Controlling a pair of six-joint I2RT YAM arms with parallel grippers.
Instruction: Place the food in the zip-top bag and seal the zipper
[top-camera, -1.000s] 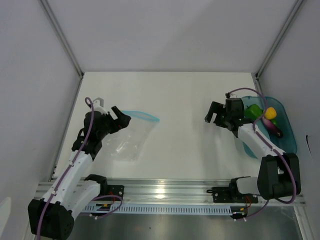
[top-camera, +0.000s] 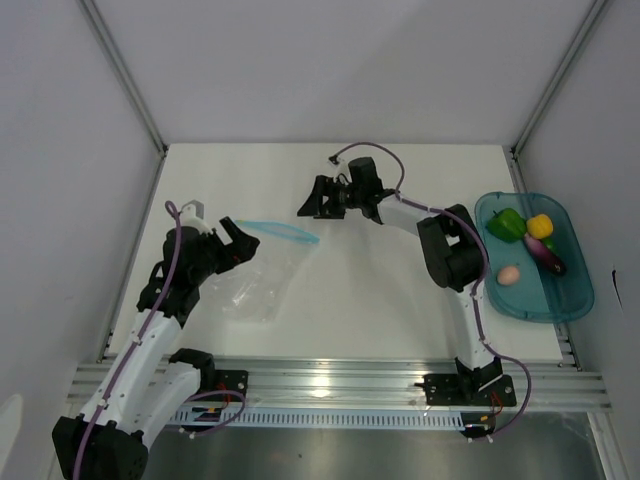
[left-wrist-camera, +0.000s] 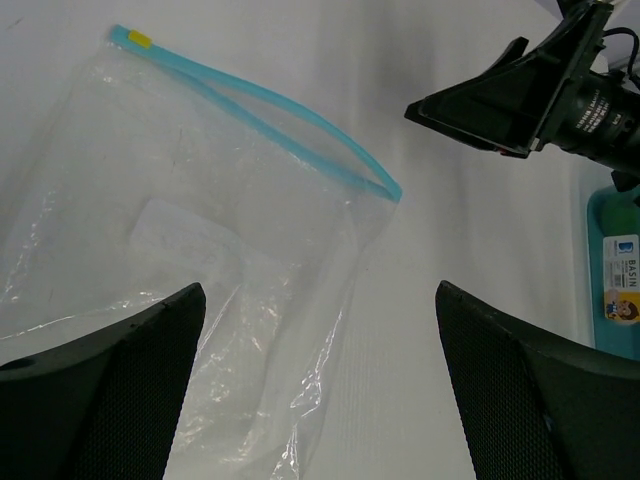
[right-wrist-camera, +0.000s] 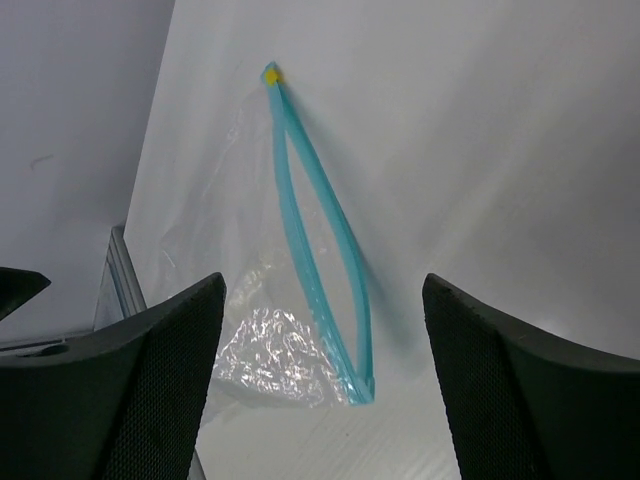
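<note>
A clear zip top bag lies flat on the left of the table, its blue zipper strip spread into a narrow loop. The yellow slider sits at the strip's far end. Over the bag's left part, my left gripper stands open and empty. Right of the strip, above the table, my right gripper is open with nothing between its fingers. Inside the teal basin are a green pepper, a yellow food item, an eggplant and a pinkish egg-like item.
The teal basin stands at the table's right edge. Bare white table stretches between bag and basin. My right arm reaches across the back right of it.
My right gripper has travelled left from beside the basin to near the zipper strip. The left arm has barely shifted; the bag and food look unmoved.
</note>
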